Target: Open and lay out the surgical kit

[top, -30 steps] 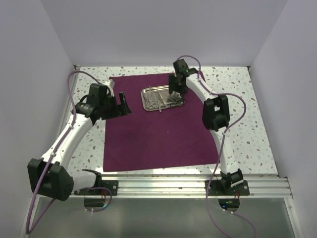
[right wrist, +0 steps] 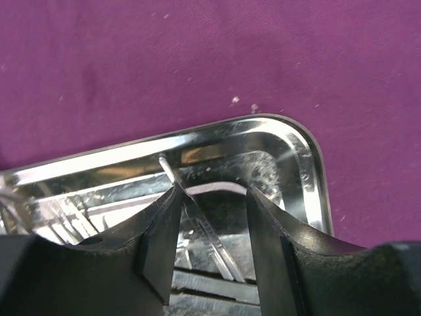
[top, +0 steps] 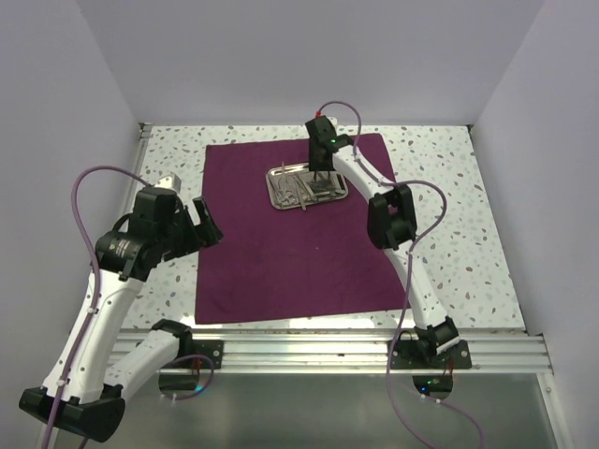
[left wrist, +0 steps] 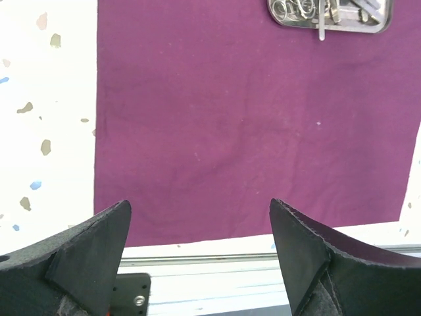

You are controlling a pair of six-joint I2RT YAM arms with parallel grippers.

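Note:
A shiny metal tray (top: pixel 275 195) of surgical instruments rests on the purple cloth (top: pixel 262 262), toward its back edge. Over the tray's right part is my right gripper, its fingers parted. In the right wrist view a thin metal instrument (right wrist: pixel 220 253) runs slantwise between those fingers, with a gap beside it; whether a finger touches it is hard to tell. Other instruments (top: pixel 290 187) lie in the tray's left half. My left gripper (top: pixel 208 224) stands open at the cloth's left edge, nothing between its fingers.
The cloth's front and middle are bare. White speckled table (top: pixel 449 234) shows on both sides. A metal rail (top: pixel 309 346) runs along the front edge, and grey walls close in the sides and back.
My right gripper has moved left over the tray since a second ago. The left arm has drawn back toward the front left, off the cloth. The tray has stayed in place.

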